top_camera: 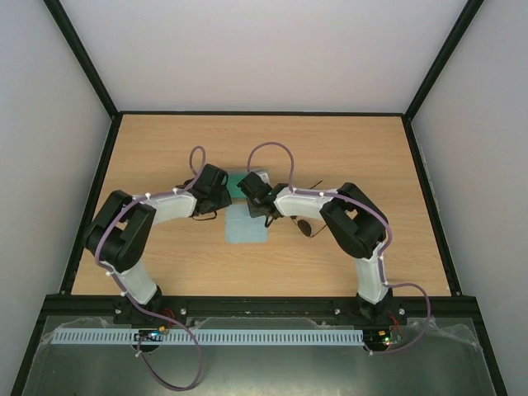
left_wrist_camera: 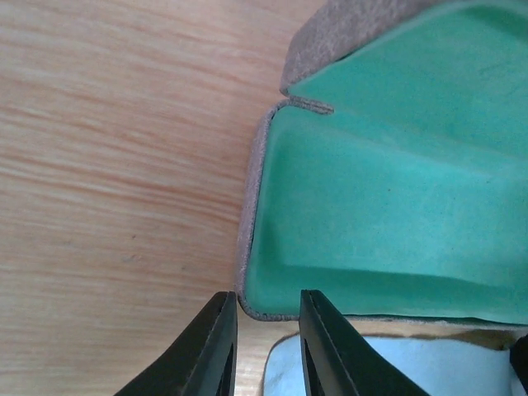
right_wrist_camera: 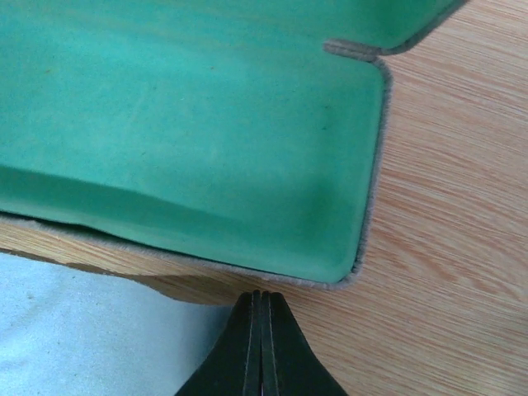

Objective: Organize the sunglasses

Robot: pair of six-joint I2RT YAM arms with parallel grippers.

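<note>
An open glasses case (top_camera: 236,185) with green lining lies mid-table, its corner and lid also seen in the left wrist view (left_wrist_camera: 388,214) and right wrist view (right_wrist_camera: 181,148). A light blue cloth (top_camera: 246,227) lies just below it. My left gripper is part open at the case's near left corner, its fingertips at the grey rim. My right gripper is shut, nothing visible between its fingers, at the case's near right edge by the cloth. Sunglasses (top_camera: 304,226) lie right of the cloth, partly under the right arm.
Bare wooden table (top_camera: 181,264) surrounds the items, with free room at the back and along the front. Both arms reach in from the front corners and meet near the case.
</note>
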